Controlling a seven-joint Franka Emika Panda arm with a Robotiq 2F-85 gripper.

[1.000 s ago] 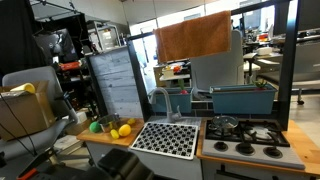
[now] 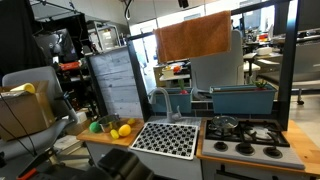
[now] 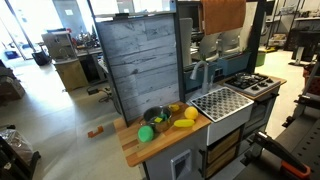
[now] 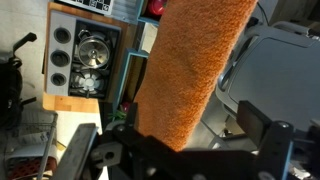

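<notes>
An orange towel [image 2: 192, 38] hangs over the rack above the sink and stove, and its lower end is loose. The wrist view shows the towel [image 4: 190, 70] running diagonally in front of my gripper. The fingers stand wide apart, with one of the dark fingers [image 4: 125, 150] close beside the towel's lower part. I cannot tell whether it touches the cloth. At the top edge of exterior view 1, a small dark part shows above the towel; the rest of the arm there is out of frame.
Below are a stove [image 2: 250, 140] with a silver pot [image 2: 226, 124], and a sink with a perforated drainer [image 2: 168, 138]. A faucet [image 2: 165, 98] and teal boxes [image 2: 243, 101] stand behind. A bowl [image 3: 158, 118] and yellow items sit on the left counter. A dark post rises beside the stove.
A small dark part has appeared at the top edge above the towel. The towel and the counter items look unmoved.
</notes>
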